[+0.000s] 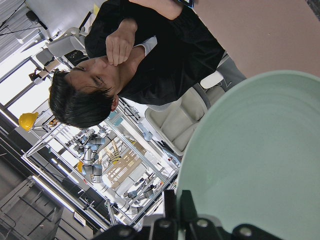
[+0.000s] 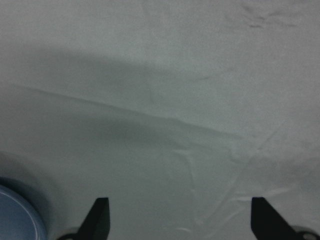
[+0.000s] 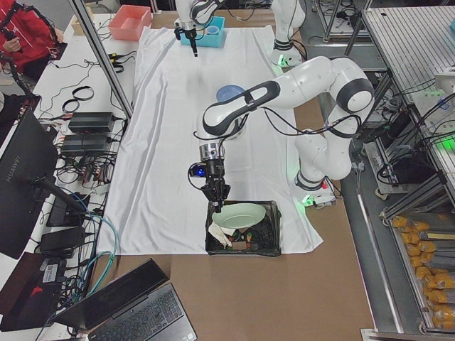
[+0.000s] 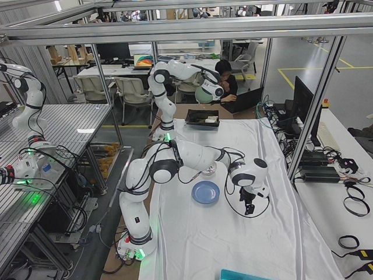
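Note:
A pale green plate (image 3: 242, 217) hangs over the black bin (image 3: 263, 246) in the camera left view, gripped at its edge by my left gripper (image 3: 215, 202); it fills the right of the left wrist view (image 1: 255, 150). My right gripper (image 4: 249, 204) is over the white cloth, fingers apart and empty in its wrist view. A blue plate (image 4: 206, 192) lies on the cloth, its rim at the lower left of the right wrist view.
A teal container (image 3: 210, 40) stands at the cloth's far end. A laptop (image 3: 149, 312) sits beyond the black bin. A seated person (image 4: 224, 76) is close to the left arm. Mid-cloth is largely clear.

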